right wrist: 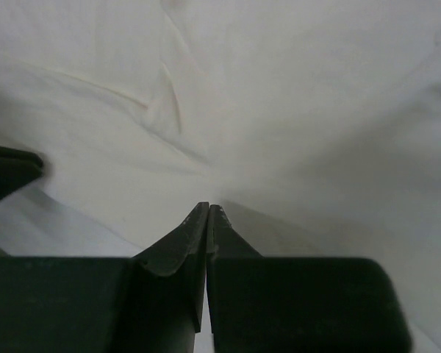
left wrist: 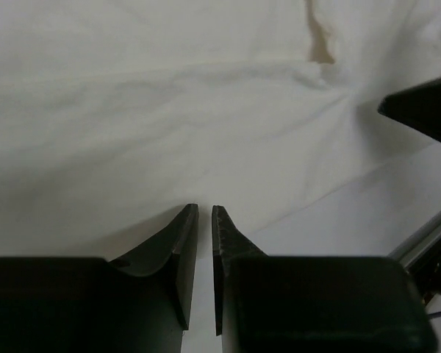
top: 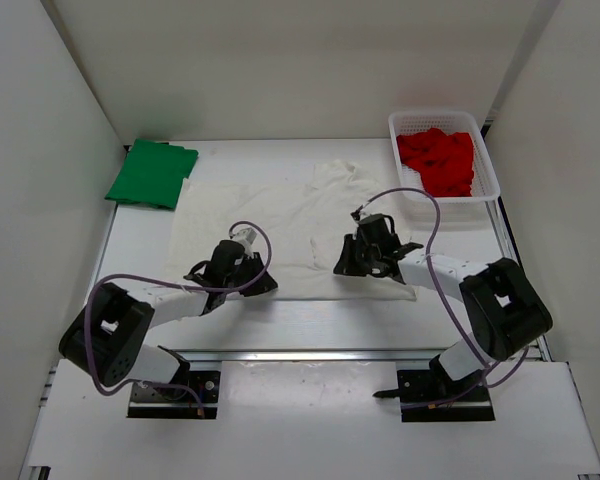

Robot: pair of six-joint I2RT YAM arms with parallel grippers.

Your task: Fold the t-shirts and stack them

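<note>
The white t-shirt (top: 255,215) lies spread over the table, one end stretching to the back right, with a small crease in its middle. Over its front edge, left of centre, is my left gripper (top: 267,285). Its fingers nearly meet in the left wrist view, with a narrow gap and white cloth visible between them. To the right, above the shirt's middle front, my right gripper (top: 344,268) is shut, and nothing shows between its fingertips in the right wrist view. The white cloth (right wrist: 294,110) lies under both fingers. A folded green shirt (top: 152,174) rests at the back left.
A white basket (top: 488,180) holding red cloth (top: 438,160) stands at the back right. Bare table (top: 300,325) shows in front of the shirt. Walls rise at the back and both sides. The two grippers are close together.
</note>
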